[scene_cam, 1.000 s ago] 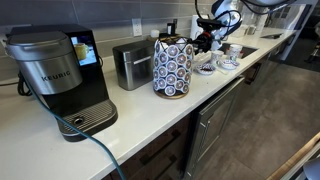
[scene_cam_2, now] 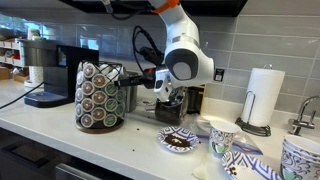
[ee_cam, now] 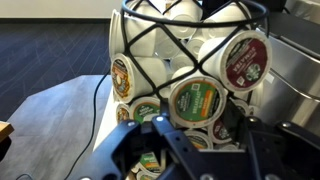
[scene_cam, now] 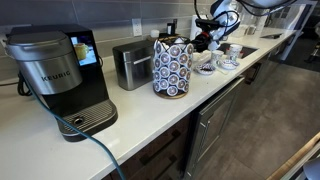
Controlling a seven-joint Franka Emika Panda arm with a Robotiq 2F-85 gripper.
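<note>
A tall wire rack [scene_cam: 157, 82] packed with white coffee pods stands on the counter; it also shows as the pod rack [scene_cam_2: 84, 98] at the left of the second exterior view. My gripper is at the rack's side, its fingers closed around a pod [ee_cam: 196, 101] with a green and red lid. Other pods crowd behind and around that one, so whether it is clear of the wire cannot be told. From outside, my gripper [scene_cam_2: 126, 77] reaches the rack's upper part from the right, with its fingertips partly hidden.
A Keurig machine [scene_cam: 62, 80] and a metal box [scene_cam: 133, 64] stand on one side of the rack. On the other side are a patterned plate [scene_cam_2: 179, 139], a patterned cup [scene_cam_2: 223, 138] and a paper towel roll [scene_cam_2: 262, 97]. Bare counter [scene_cam: 135, 110] lies in front of the metal box.
</note>
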